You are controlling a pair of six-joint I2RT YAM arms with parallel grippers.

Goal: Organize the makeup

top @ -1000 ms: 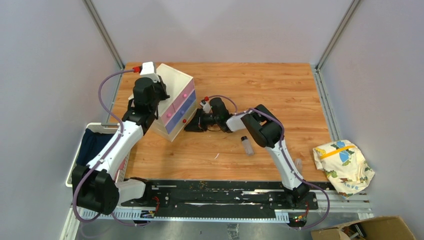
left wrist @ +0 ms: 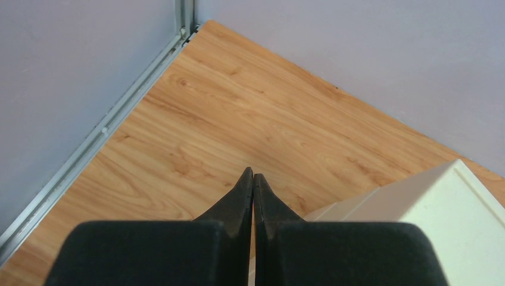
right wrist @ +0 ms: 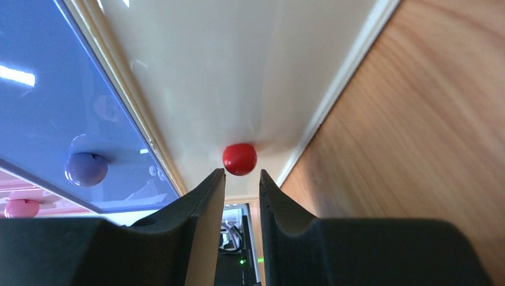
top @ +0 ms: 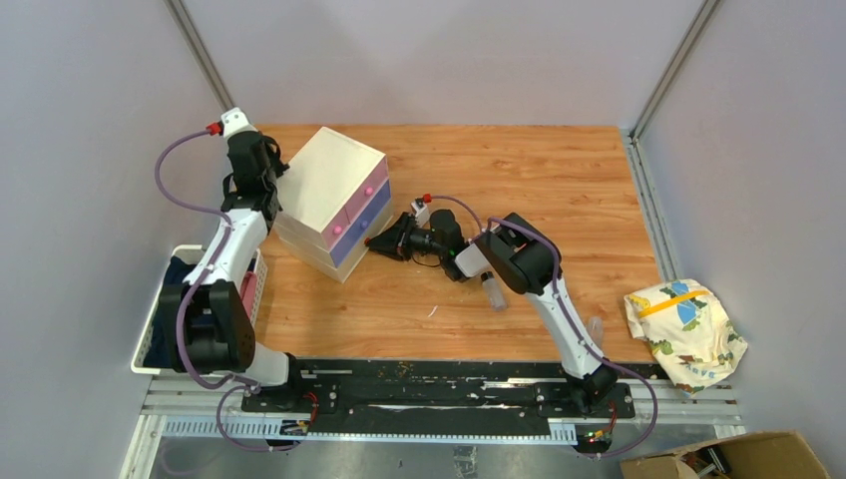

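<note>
A small white drawer cabinet (top: 331,185) stands left of the table's middle, its pink, blue and cream drawer fronts facing right. All drawers look closed. In the right wrist view, my right gripper is open, its fingertips just short of the red knob (right wrist: 240,159) on the cream bottom drawer (right wrist: 238,71); nothing is between them. The blue drawer (right wrist: 77,101) with its knob lies beside that one. My left gripper is shut and empty, at the cabinet's far left side. In the top view a small clear bottle (top: 494,291) lies near the right forearm.
A white basket (top: 140,344) with dark cloth stands at the left edge, under the left arm. A patterned cloth pouch (top: 688,334) lies off the table's right side, above a cardboard box (top: 773,454). The table's back right is bare.
My left arm has swung left, from over the cabinet top to its left side. The right gripper shifted slightly toward the bottom knob. The cabinet has not visibly moved.
</note>
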